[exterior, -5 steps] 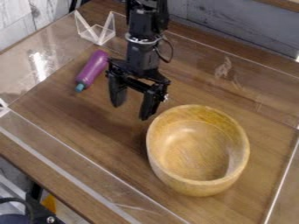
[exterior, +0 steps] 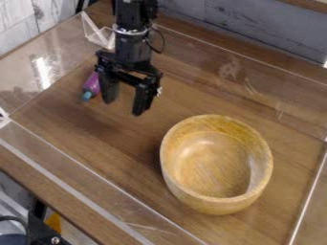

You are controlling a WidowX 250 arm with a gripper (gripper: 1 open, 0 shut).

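My black gripper (exterior: 128,88) hangs over the table at the upper left, its fingers open. Just behind and left of it, a purple and teal cylindrical object (exterior: 91,88) lies on the wood, partly hidden by the gripper. Whether the two touch I cannot tell.
A large cream bowl (exterior: 216,164) stands at the lower right. A white wire-like holder (exterior: 98,33) is at the back left, partly behind the arm. The wooden table (exterior: 243,72) is clear at the upper right. Black cables lie at the lower left edge.
My gripper has moved left, away from the bowl and toward the purple object, which it now partly covers.
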